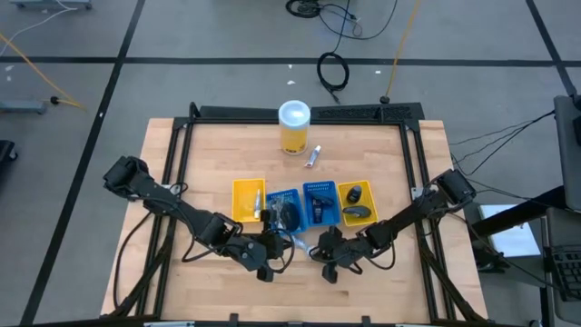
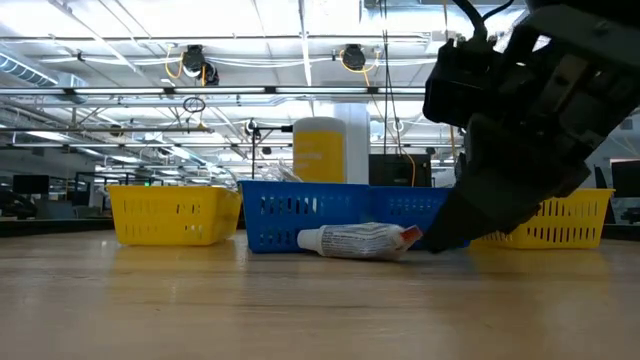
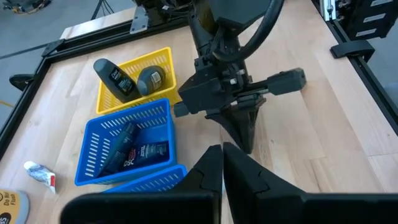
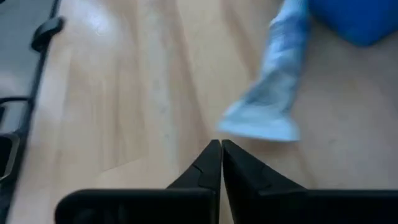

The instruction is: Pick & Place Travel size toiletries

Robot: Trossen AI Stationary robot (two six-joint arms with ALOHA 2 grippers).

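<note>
A white toothpaste tube with a red end lies on the table in front of the blue baskets; the right wrist view shows the tube blurred. Its near end is just beyond the tips of my right gripper, which is shut with nothing between its fingers. My left gripper is shut and empty too. Dark bottles and tubes fill a blue basket, a second blue basket and the right yellow basket. In the left yellow basket lies a small tube.
Another small tube lies behind the baskets, near a yellow-labelled tub with a white lid. A black frame borders the table. Bare wood lies in front of both arms.
</note>
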